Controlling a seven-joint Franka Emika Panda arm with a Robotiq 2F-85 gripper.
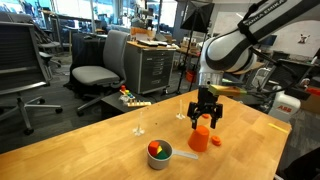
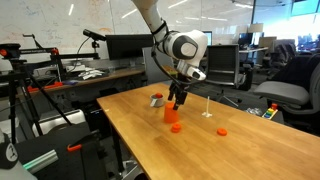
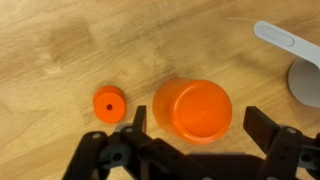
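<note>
An orange cup stands on the wooden table, its closed orange top facing the camera in the wrist view. My gripper is open, with one finger on each side of the cup's near part as seen from the wrist. In exterior view 1 the gripper hangs just over the orange cup, its fingers around the top or slightly above it; I cannot tell whether they touch. Exterior view 2 shows the cup under the gripper, partly hidden by it.
A small orange disc lies beside the cup. On the other side stands a grey plastic measuring cup with colourful things inside and a pale handle reaching toward the orange cup. Another orange piece lies farther off. Much of the table is bare.
</note>
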